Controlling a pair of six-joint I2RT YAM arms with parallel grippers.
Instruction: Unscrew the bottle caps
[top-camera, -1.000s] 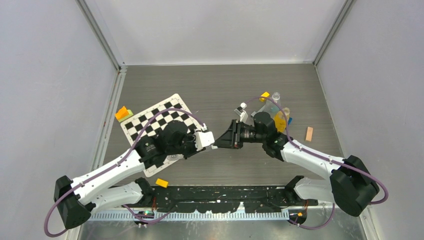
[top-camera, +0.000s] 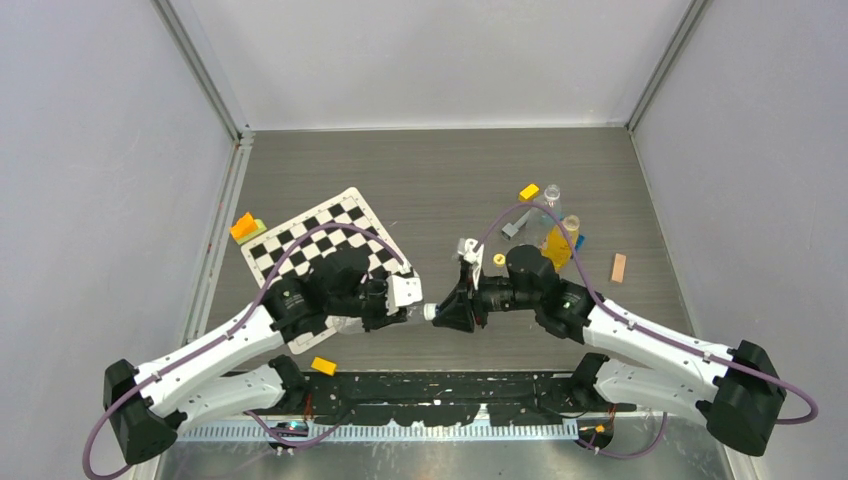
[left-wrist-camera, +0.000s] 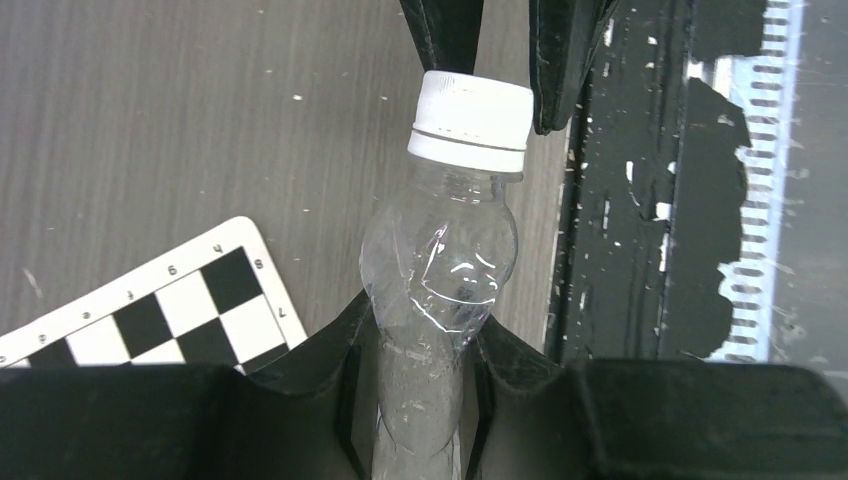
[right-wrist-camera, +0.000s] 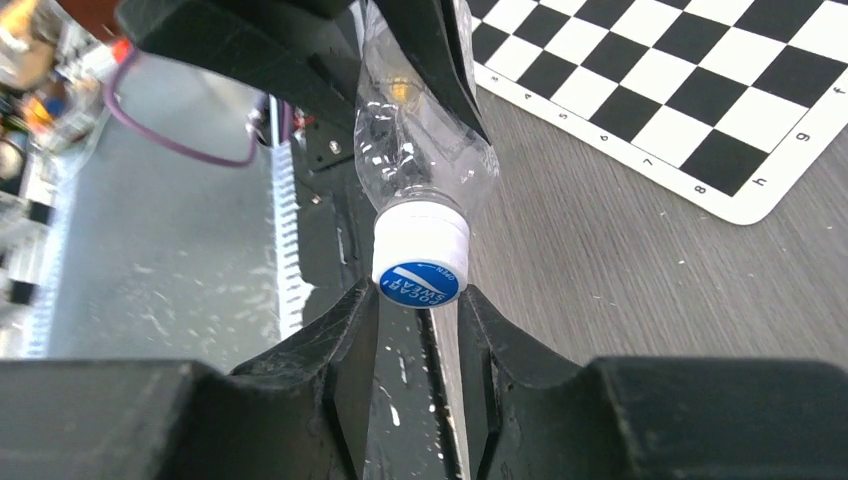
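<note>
A clear plastic bottle (left-wrist-camera: 440, 245) lies roughly level between my two arms, above the table. My left gripper is shut on its body. The white cap (left-wrist-camera: 472, 115), with a blue label on its top, sits on the bottle's neck and points towards my right arm. My right gripper has its fingertips at opposite sides of the cap (right-wrist-camera: 420, 245); whether they press on it is unclear. In the top view, this right gripper (top-camera: 440, 313) faces the left one across the cap.
A chessboard (top-camera: 320, 240) lies under and behind the left arm. At the right rear stand another clear bottle (top-camera: 543, 215) and one with yellow contents (top-camera: 560, 245), among small blocks. A wooden block (top-camera: 618, 268) lies farther right. The rear middle of the table is clear.
My right wrist has turned about its axis, and its gripper has shifted slightly towards the table's front. The left gripper has come slightly left and frontward with the bottle.
</note>
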